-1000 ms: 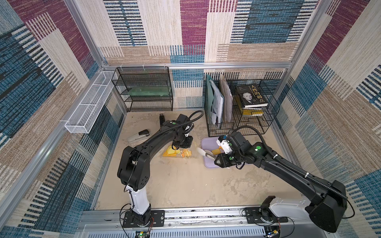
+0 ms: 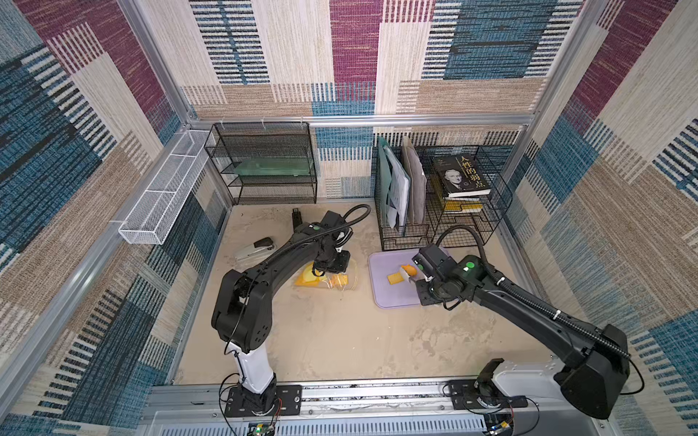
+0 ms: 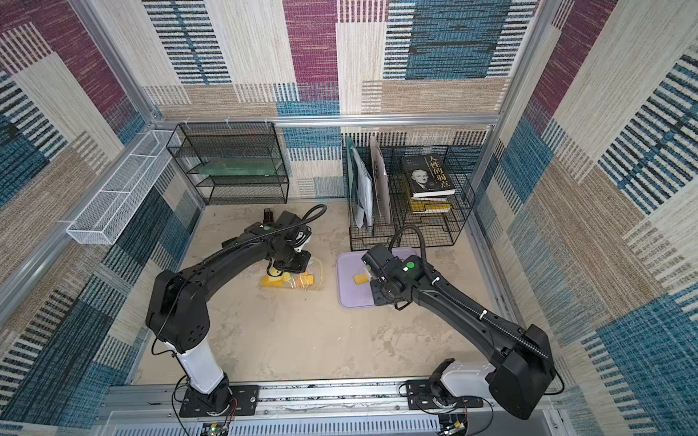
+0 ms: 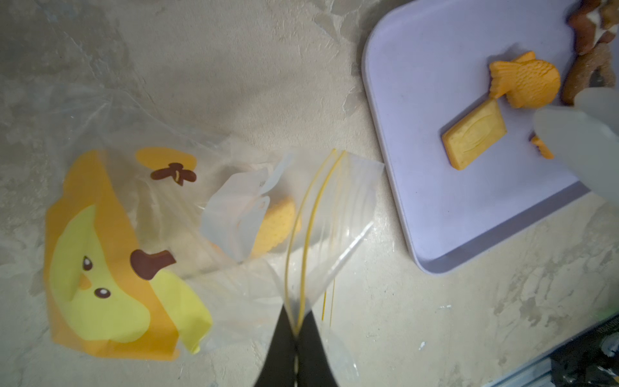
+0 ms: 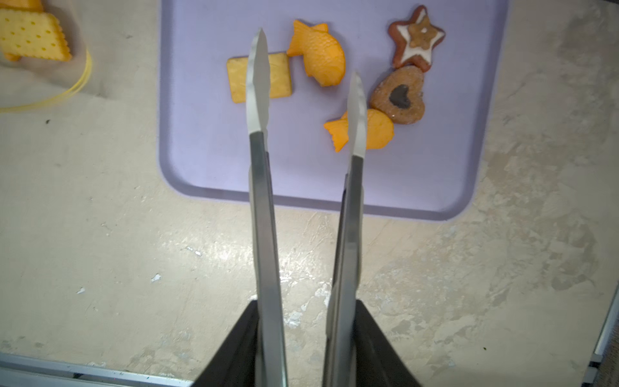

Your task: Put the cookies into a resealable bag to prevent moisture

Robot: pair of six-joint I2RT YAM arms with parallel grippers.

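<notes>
In the left wrist view the clear bag [image 4: 122, 283] with an orange-and-yellow animal print lies flat, its yellow seal strip folded into my left gripper, which is shut on the bag's mouth edge. A scalloped cookie [image 4: 276, 225] shows inside the bag. My right gripper is open over the lilac tray [image 5: 193, 187], nothing held. On the tray are a rectangular cookie [image 5: 280, 75], an orange fish cookie [image 5: 322, 56], a second fish cookie [image 5: 377, 129] partly behind one finger, a heart cookie [image 5: 399, 106] and a star cookie [image 5: 417, 38].
A stapler [image 2: 254, 249] lies left of the bag. Behind the tray stands a black wire rack [image 2: 407, 236] with folders and books; a wire shelf [image 2: 269, 196] is at the back left. The front of the table is clear.
My right gripper has moved right, from near the bag's mouth to over the tray. The left arm has shifted only slightly and keeps its hold on the bag.
</notes>
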